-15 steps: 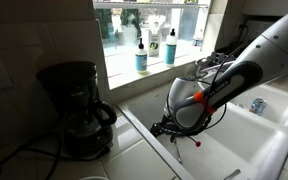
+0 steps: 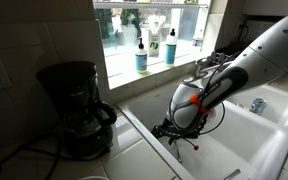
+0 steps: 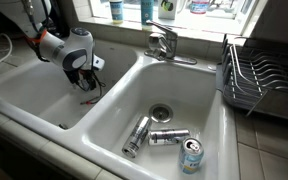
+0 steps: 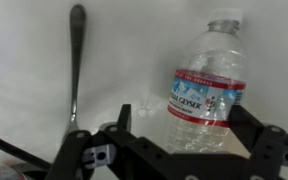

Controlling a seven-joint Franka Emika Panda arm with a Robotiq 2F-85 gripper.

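Observation:
In the wrist view, a clear plastic water bottle (image 4: 199,95) with a red, white and blue label lies on the white sink floor. My gripper is open; its right finger (image 4: 246,127) overlaps the bottle's right side in the picture, while the left finger (image 4: 124,117) stands clear to its left. Whether either touches the bottle I cannot tell. A dark-handled metal utensil (image 4: 76,60) lies left of the bottle. From outside, the gripper (image 2: 169,133) hangs low in one basin, and the bottle is hard to make out there.
Basin walls surround the gripper, and a divider (image 3: 106,105) separates the other basin, which holds several cans (image 3: 191,155). A faucet (image 3: 164,42) and dish rack (image 3: 259,75) stand near it. A coffee maker (image 2: 79,110) sits on the counter; soap bottles (image 2: 141,57) line the windowsill.
The arm has sunk slightly within the basin over the last second. Nothing else in the exterior view has visibly moved.

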